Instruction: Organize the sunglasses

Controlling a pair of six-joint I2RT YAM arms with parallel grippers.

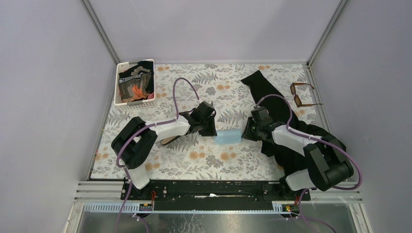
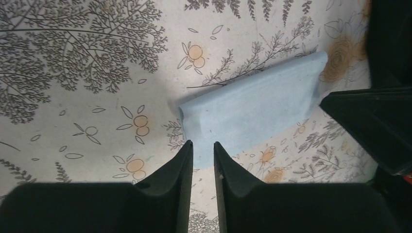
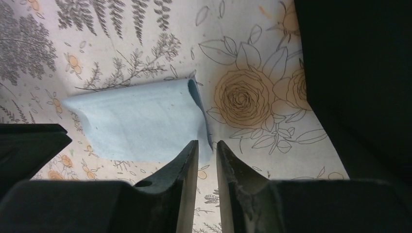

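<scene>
A folded light blue cloth (image 1: 228, 137) lies flat mid-table, between my two grippers. My left gripper is at its left end, the narrow gap between its fingers holding nothing. At the other end, my right gripper is likewise slightly open, its left finger (image 3: 190, 158) overlapping the cloth's lower corner in view. Whether either gripper touches the cloth cannot be told. Brown-framed sunglasses (image 1: 298, 98) lie at the far right, temples spread toward the table's edge. Part of a brown, dark-edged object (image 1: 168, 141) shows under the left arm; most of it is hidden.
At the back left stands a white basket (image 1: 149, 104) with dark and orange cloth items inside. A long black cloth (image 1: 262, 86) runs down the right side, partly under the right arm. The patterned tabletop (image 1: 218, 167) is clear at the front and the back middle.
</scene>
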